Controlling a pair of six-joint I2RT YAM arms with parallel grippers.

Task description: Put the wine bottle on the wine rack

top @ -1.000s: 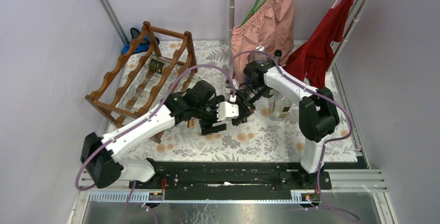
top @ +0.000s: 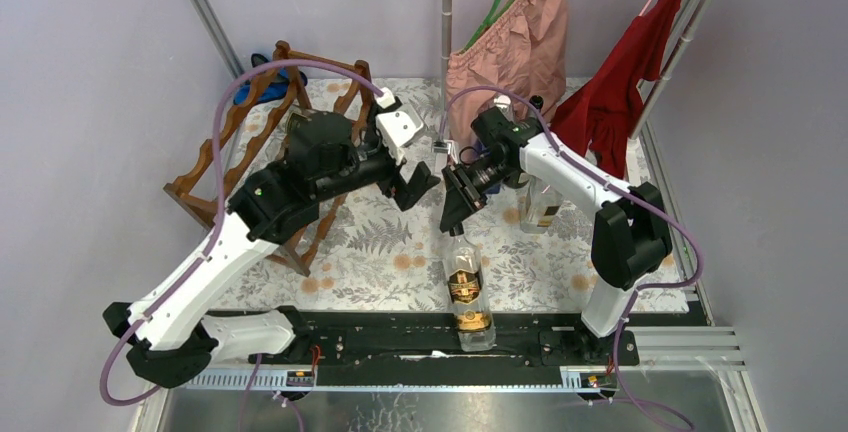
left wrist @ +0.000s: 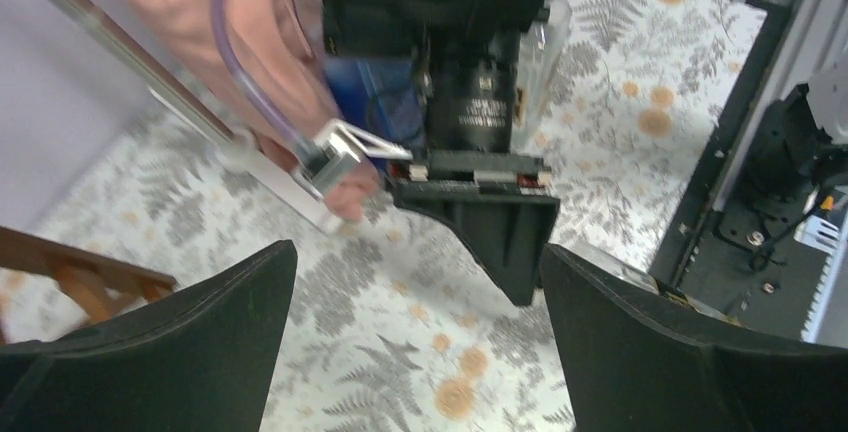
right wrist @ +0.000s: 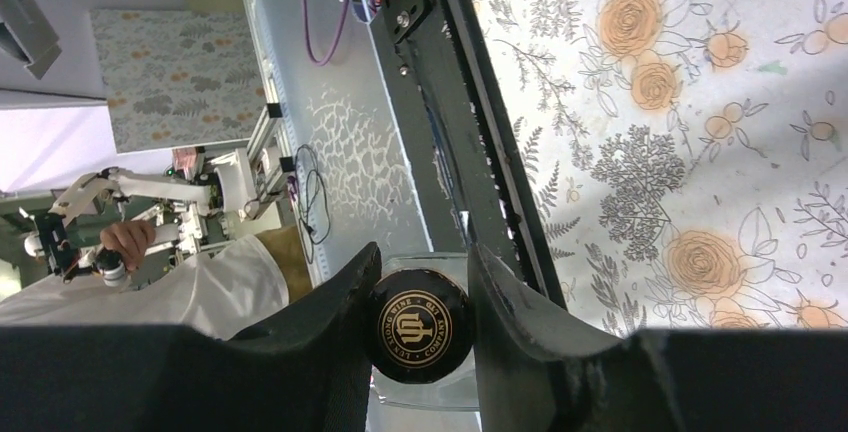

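A clear wine bottle [top: 467,297] with a black and gold label hangs in the top view by its neck from my right gripper [top: 455,224], its base toward the front edge. In the right wrist view its black cap [right wrist: 420,327] sits between the right fingers, shut on it. My left gripper [top: 412,192] is up and to the left of the bottle's neck, its fingers wide apart. Nothing lies between the left fingers. The wooden wine rack [top: 200,202] stands at the left, partly hidden behind the left arm.
Other bottles [top: 541,207] stand behind and beside the right arm. Pink cloth [top: 515,42] and a red garment [top: 625,82] hang at the back. The patterned table [top: 390,272] is bare between the rack and the held bottle.
The bottle has swung from slanting down-left to nearly straight toward the front. My left gripper has moved up and back from beside the right gripper, which has shifted slightly left.
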